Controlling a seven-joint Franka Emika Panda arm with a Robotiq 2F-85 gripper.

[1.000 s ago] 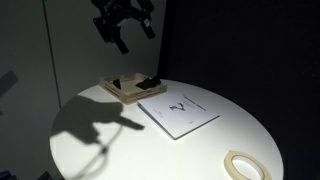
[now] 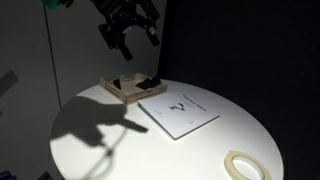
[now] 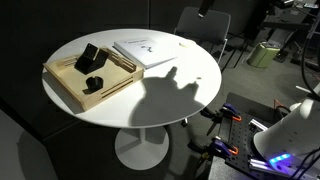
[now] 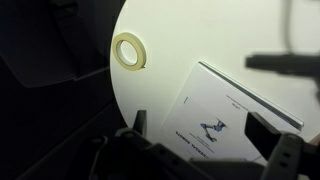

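Note:
My gripper (image 2: 141,48) hangs in the air above the table, its fingers apart and nothing seen between them. In the wrist view the dark fingers (image 4: 140,122) stand wide of each other, over the near part of a white booklet (image 4: 212,112). That booklet (image 2: 180,113) lies flat on the round white table (image 2: 110,155), with a dark figure printed on its cover. A pale ring of tape (image 2: 245,154) rests near the table's edge. Beside the booklet is a shallow wooden tray (image 3: 114,92) holding a tilted black block (image 3: 92,53) and a smaller black piece (image 3: 94,84).
Bare tabletop (image 3: 165,98) spreads out in front of the booklet and tray. A dark chair (image 3: 205,25) stands behind the table. The robot's white base (image 3: 285,130) is at the right of the second exterior view.
Compared with a second ago, the gripper is a little lower and farther right in the first exterior view. The objects on the table have not moved.

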